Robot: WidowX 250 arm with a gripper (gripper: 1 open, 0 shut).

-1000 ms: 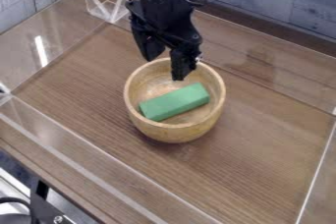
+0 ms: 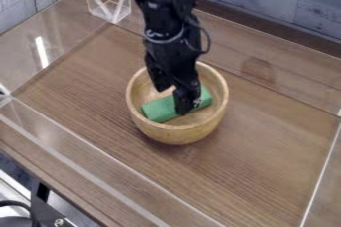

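A round beige bowl (image 2: 176, 131) sits on the wooden table in the middle of the camera view, with a green block (image 2: 160, 110) inside it. The black gripper (image 2: 174, 90) reaches down from the top of the view into the bowl, open, its fingers over and beside the block, partly hiding it. Whether the fingers touch the block is unclear.
The wooden table (image 2: 74, 112) is clear to the left and right of the bowl. Walls edge the back, and a small white wire-like object (image 2: 110, 2) stands at the back left. A black cable lies at the bottom left corner.
The gripper has moved down toward the viewer and into the bowl, now covering part of the green block.
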